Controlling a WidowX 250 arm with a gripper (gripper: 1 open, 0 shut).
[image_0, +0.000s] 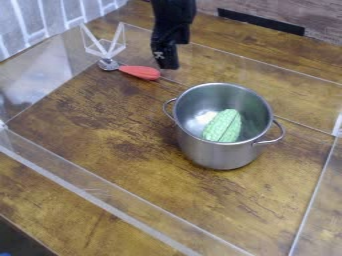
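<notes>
My dark gripper hangs at the top centre of the camera view, its tip low and close above the red-handled utensil, which lies on the wooden table with its metal head to the left. The gripper appears open; its fingers are dark and hard to make out. A steel pot stands right of centre, with a green patterned oblong object inside it.
Clear plastic walls border the work area. A white wire-like piece stands at the upper left, behind the utensil. The front left of the table is clear.
</notes>
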